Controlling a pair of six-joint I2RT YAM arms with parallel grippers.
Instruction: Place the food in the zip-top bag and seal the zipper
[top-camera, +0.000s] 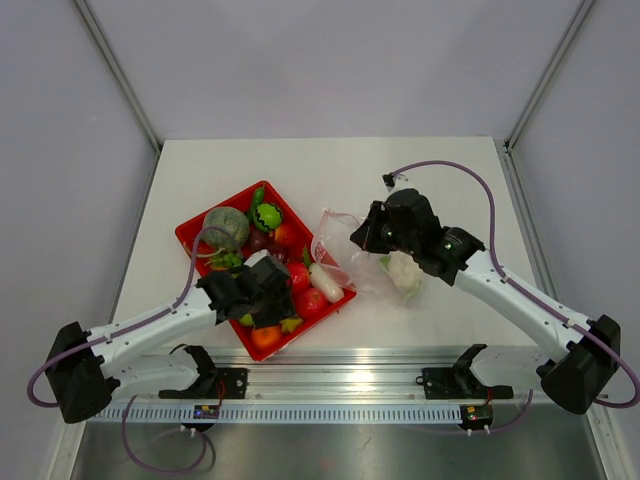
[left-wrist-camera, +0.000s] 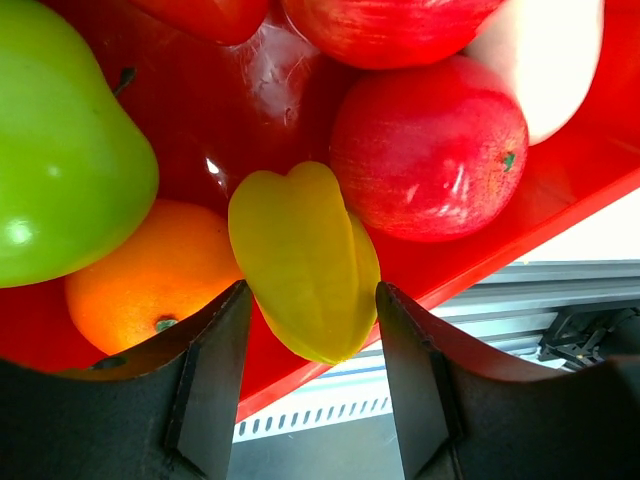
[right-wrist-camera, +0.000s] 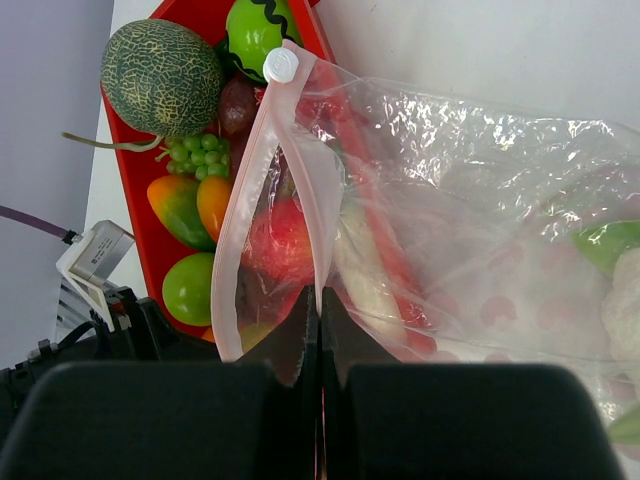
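My left gripper is part open over the red tray (top-camera: 189, 226), its fingertips at either side of the lower end of a yellow star fruit. An orange (left-wrist-camera: 140, 275), a green apple (left-wrist-camera: 55, 155) and a red fruit (left-wrist-camera: 425, 150) lie around it. My right gripper is shut on the rim of the clear zip bag (right-wrist-camera: 500, 180), which has a pink zipper band and white slider (right-wrist-camera: 281, 64). Pale and leafy food (right-wrist-camera: 625, 310) shows at the bag's right.
A melon (top-camera: 227, 226), a green patterned ball (top-camera: 268, 216), grapes (right-wrist-camera: 195, 155) and a long white vegetable (top-camera: 326, 284) are in the tray. The table (top-camera: 450, 160) is clear at the back and front right.
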